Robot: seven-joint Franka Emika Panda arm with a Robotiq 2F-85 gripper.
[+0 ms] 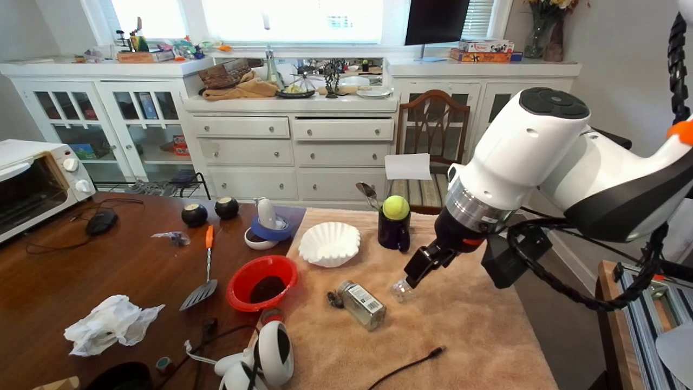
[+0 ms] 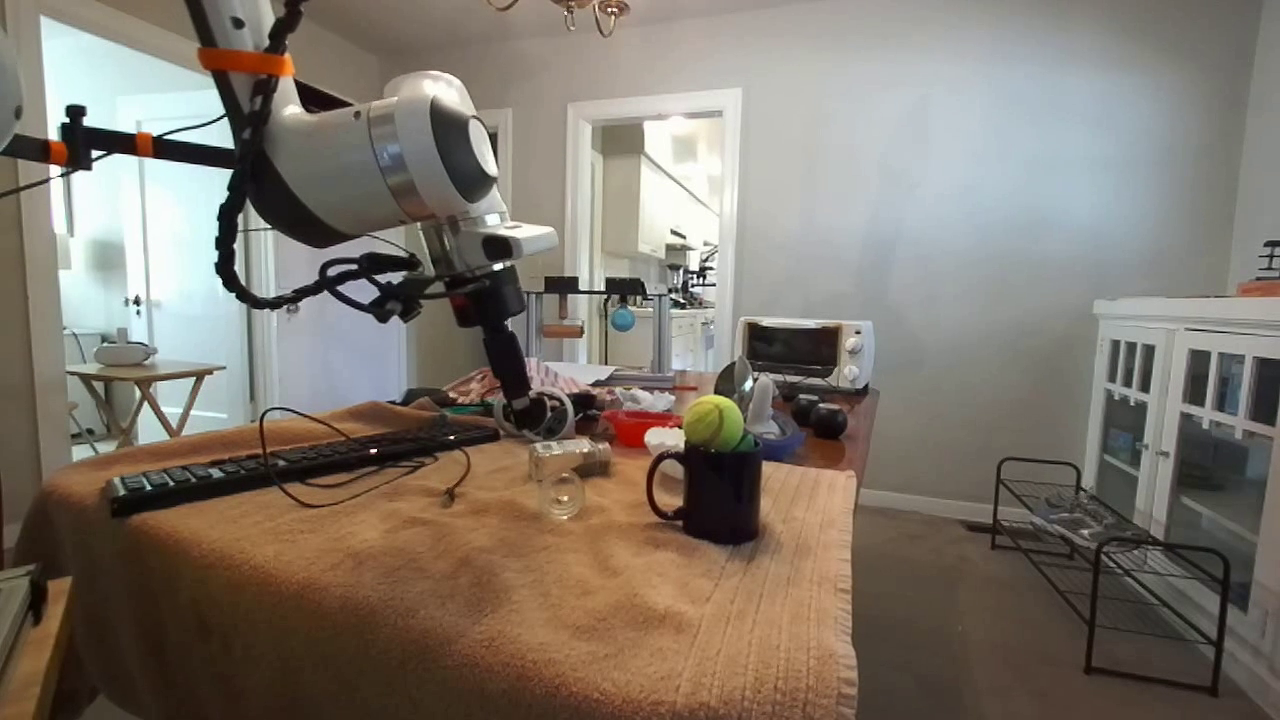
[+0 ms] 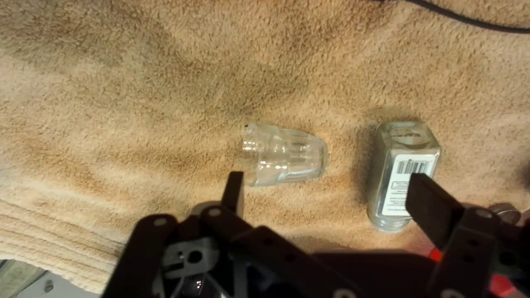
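Observation:
A small clear glass (image 3: 285, 155) lies on its side on the tan towel in the wrist view, its wide mouth toward the left. Right of it rests a square clear jar (image 3: 385, 181) with a white barcode label, also lying down. My gripper is open above the towel with nothing between its fingers. One finger shows left of and below the glass; the other partly overlaps the jar's label. In exterior view 1 the fingertips (image 1: 416, 272) hang just above and right of the glass (image 1: 402, 290), partly covering it.
Behind the glass stands a dark mug (image 1: 393, 231) topped by a tennis ball (image 1: 396, 207). A white fluted bowl (image 1: 329, 244) and a red bowl (image 1: 289, 278) sit farther left. A keyboard (image 2: 300, 466) lies along the towel's other side. The towel's near right area is clear.

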